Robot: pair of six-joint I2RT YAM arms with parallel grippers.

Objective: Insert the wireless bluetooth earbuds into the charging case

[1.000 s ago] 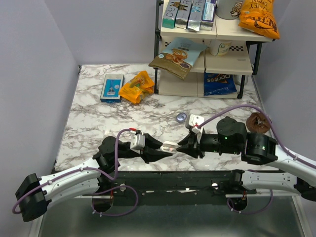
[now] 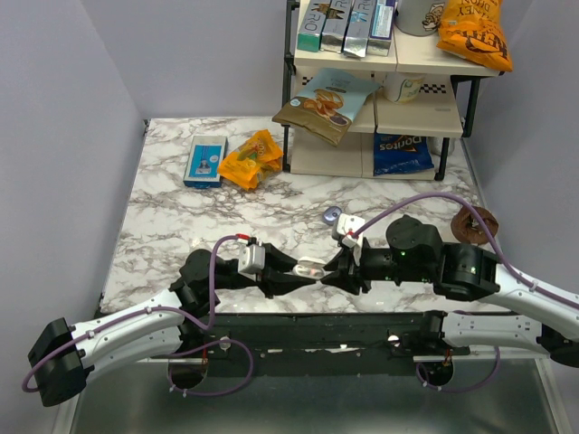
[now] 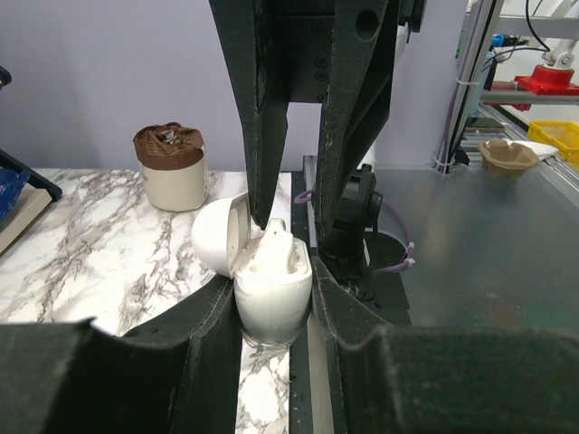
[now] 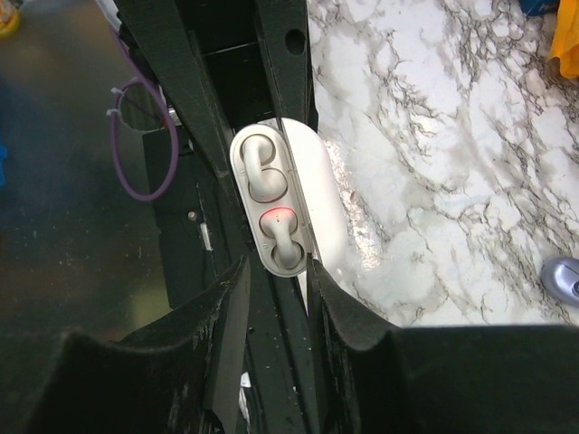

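The open white charging case (image 2: 309, 269) is held in my left gripper (image 2: 292, 273) above the front edge of the table. In the left wrist view the case (image 3: 271, 298) sits between the fingers, lid raised to the left. In the right wrist view both earbuds (image 4: 282, 235) (image 4: 261, 167) sit in the case's wells, one with a red glow at its rim. My right gripper is open just beside the case, with its fingertips close to it and nothing clearly held between them.
A grey-blue round object (image 2: 331, 215) lies behind the case. A shelf rack (image 2: 416, 117) with snack bags stands at the back right, a pale bin lined with a brown bag at the right. The left middle of the marble table (image 2: 163, 235) is clear.
My right gripper and arm have shifted slightly, downward and a little leftward in the top view. The left gripper and case have stayed still.
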